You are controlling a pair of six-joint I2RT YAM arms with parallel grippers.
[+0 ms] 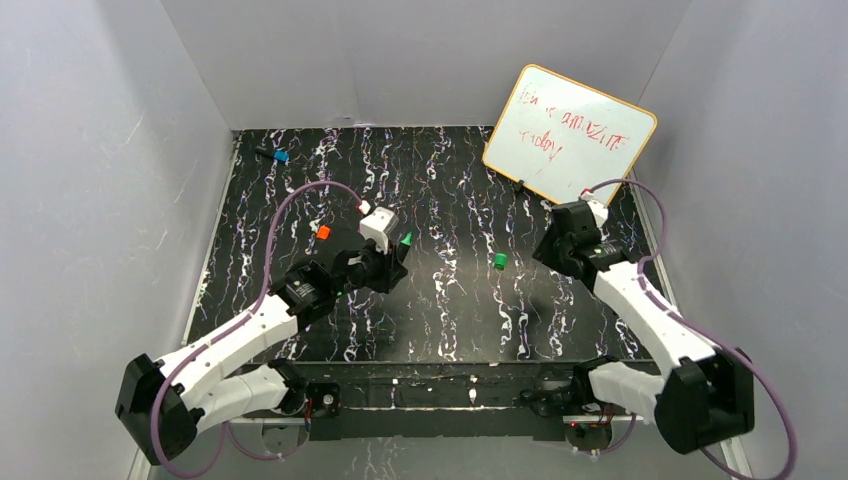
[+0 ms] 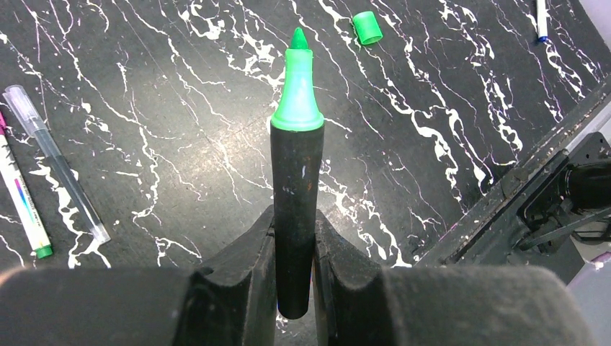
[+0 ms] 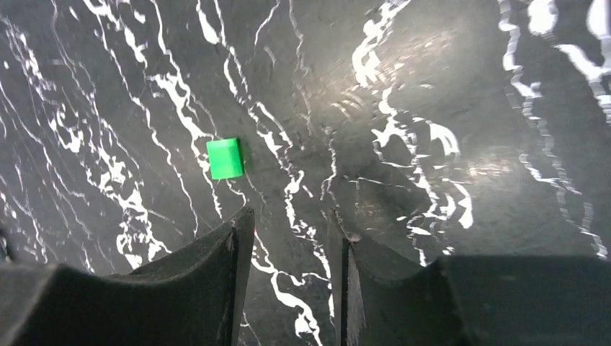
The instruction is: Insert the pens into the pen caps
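Observation:
A black marker with a green tip stands upright between the fingers of my left gripper, which is shut on it, left of the table's middle. A green cap lies on the table to the right, also visible as the green cap in the left wrist view and the green cap in the right wrist view. My right gripper is above the table, right of that cap, part open with nothing between its fingers. Two thinner pens lie beside the held marker in the left wrist view.
An orange piece lies left of my left gripper. A dark marker with blue cap lies at back left. A whiteboard stands at back right. The table's middle is mostly clear.

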